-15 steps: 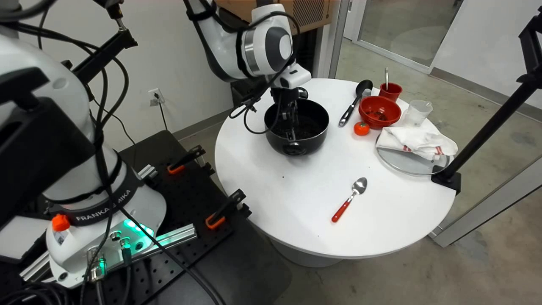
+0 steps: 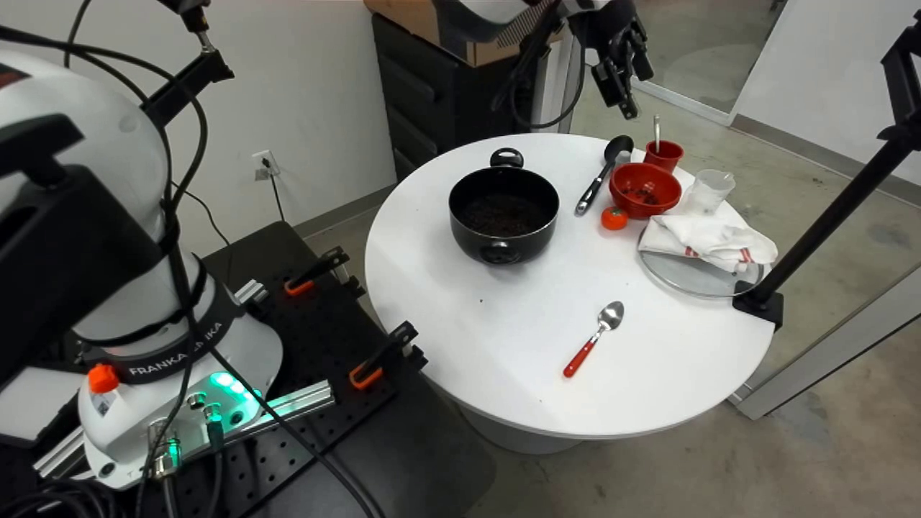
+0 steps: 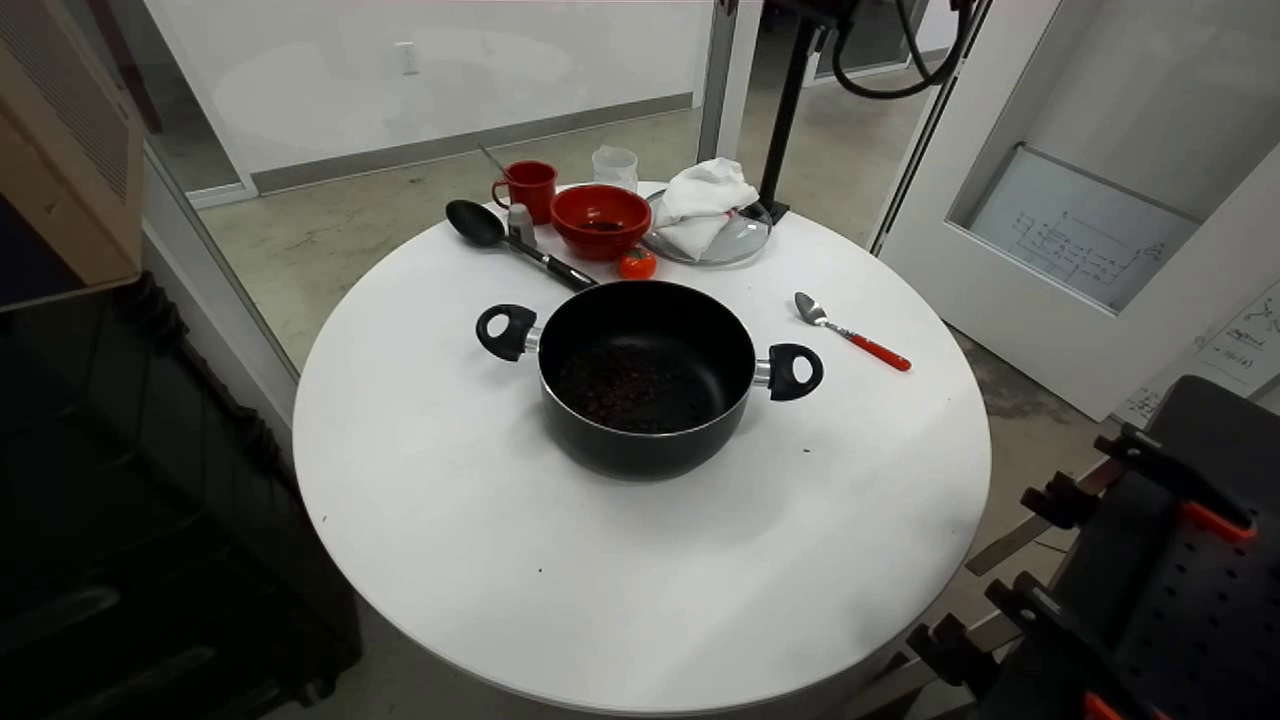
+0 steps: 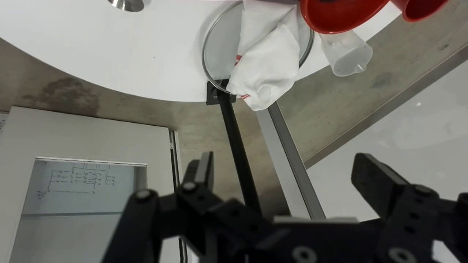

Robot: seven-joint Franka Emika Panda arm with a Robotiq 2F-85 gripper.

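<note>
My gripper [image 2: 640, 93] is high above the far side of the round table, its fingers spread wide with nothing between them. In the wrist view both black fingers [image 4: 204, 171] frame floor, wall and a black pole. A black two-handled pot [image 3: 648, 444] stands on the table with small dark bits inside. Behind it sits a red bowl [image 3: 600, 228], also holding some dark bits. A small tomato [image 2: 614, 219] lies against the bowl's near side. Draped on a glass lid [image 2: 682, 275] is a white cloth [image 4: 272, 61]. A red-handled spoon [image 2: 596, 338] lies alone near the table's front.
A black ladle [image 2: 604, 175], a red mug [image 3: 529, 190] with a utensil in it and a clear cup [image 4: 346, 54] crowd round the bowl. A black pole [image 2: 820, 211] is clamped at the table edge. The table [image 3: 480, 576] is bare around the pot's near side.
A second ago my gripper was down in the pot. It has risen out and swung up toward the far side. The objects on the table look unmoved.
</note>
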